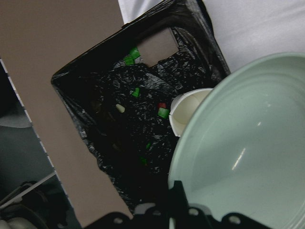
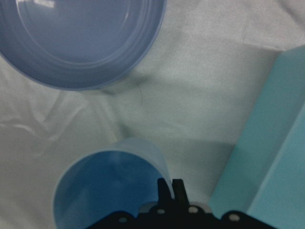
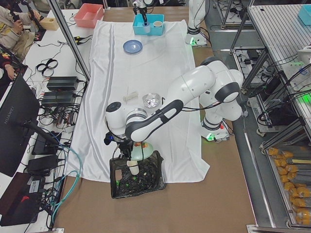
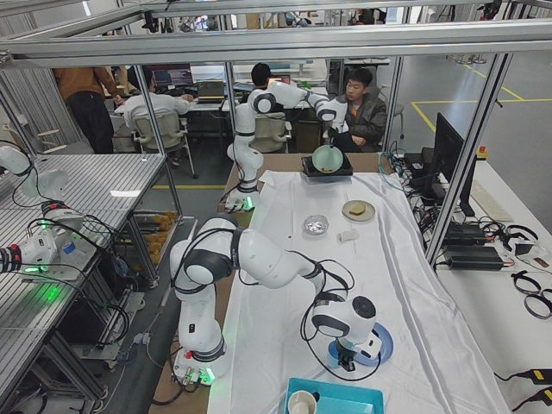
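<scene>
A pale green bowl (image 1: 243, 138) (image 4: 328, 159) hangs over the black-lined bin (image 3: 138, 179), my left gripper shut on its rim. The bin holds a white cup (image 1: 186, 107) and small green and red scraps. My right gripper is at the rim of a translucent blue cup (image 2: 105, 191), shut on it, beside the turquoise tray (image 2: 262, 143). A blue plate (image 2: 76, 38) lies nearby on the cloth.
On the white cloth are a foil bowl (image 3: 151, 100), a pale tube (image 3: 130, 96) and a beige plate (image 4: 358, 216) with a yellow item. Bare brown tabletop lies along the bin's outer sides.
</scene>
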